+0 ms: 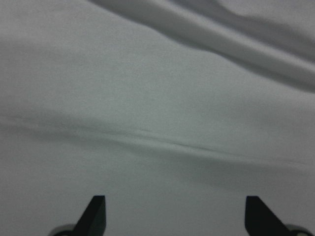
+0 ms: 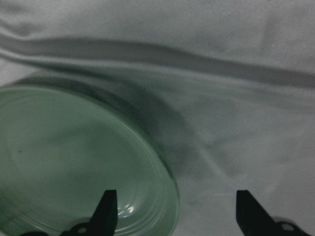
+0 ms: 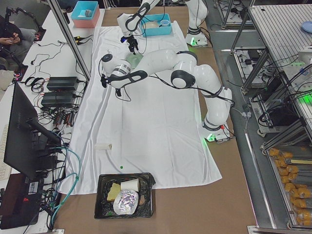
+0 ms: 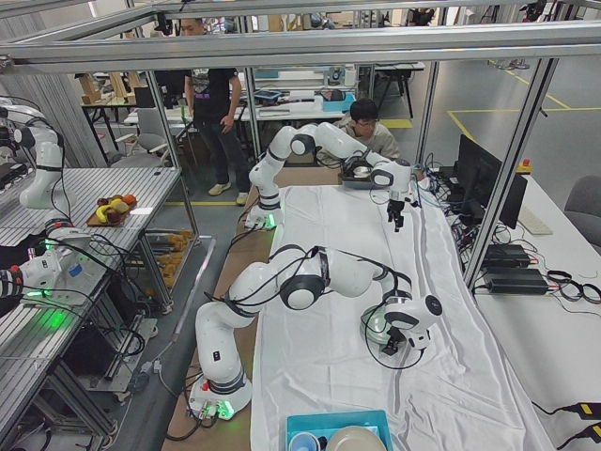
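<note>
A pale green bowl (image 2: 74, 162) lies on the white cloth (image 3: 141, 131), partly hidden by an arm in both camera views. My right gripper hangs open over its rim, with fingertips apart and nothing seen held. My left gripper is open over bare, creased cloth; nothing is between its fingers. In the camera right view the bowl (image 4: 374, 321) shows beside the nearer arm's gripper.
A blue bin (image 4: 310, 425) with plates and a cup stands at one end of the cloth. A black lined bin (image 3: 105, 207) holding several items stands at the other. Much of the middle cloth is clear.
</note>
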